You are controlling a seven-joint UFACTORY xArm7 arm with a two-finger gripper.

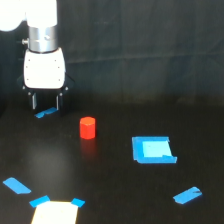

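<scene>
My gripper (46,102) hangs at the upper left under the white arm (44,70). Its two dark fingers stand well apart, and no object shows between them. A small red block (88,128) rests on the dark table, to the right of the gripper and lower in the view, clear of it. Right of centre lies a pale square (156,149) framed by blue tape (137,148). At the bottom left, a whitish patch (55,214) is cut off by the view's edge, with blue tape at its corners.
Strips of blue tape lie on the table at the left (16,186) and lower right (187,195); another shows just below the gripper (46,113). A dark curtain (140,50) closes off the back. Between the red block and the taped square, the dark surface is bare.
</scene>
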